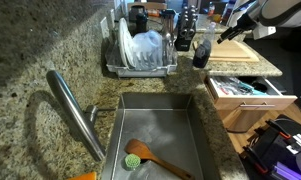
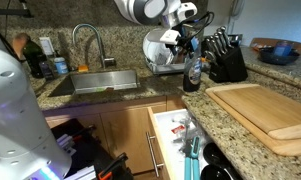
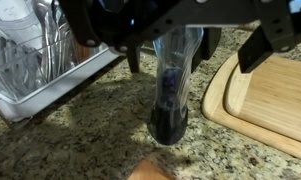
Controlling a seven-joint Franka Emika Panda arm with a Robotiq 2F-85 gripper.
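Observation:
A clear bottle-like container point(image 1: 202, 52) with a dark lower part stands upright on the granite counter, beside the dish rack. From above, the wrist view shows its clear upper body and black base point(image 3: 168, 126). My gripper point(image 1: 222, 40) hangs just to the right of its upper part in exterior view 1. In exterior view 2 the same container point(image 2: 194, 72) stands below and near the gripper's dark fingers. The wrist view has one finger point(image 3: 255, 48) on the right and another on the left, spread wide. My gripper is open; contact with the container cannot be made out.
A white dish rack point(image 1: 140, 70) with plates stands to the left. Cutting boards point(image 2: 265, 108) lie on the counter, a knife block point(image 2: 224, 62) behind. Below, an open drawer point(image 1: 252, 103) holds utensils. The sink point(image 1: 168, 120) contains a wooden spoon point(image 1: 158, 160).

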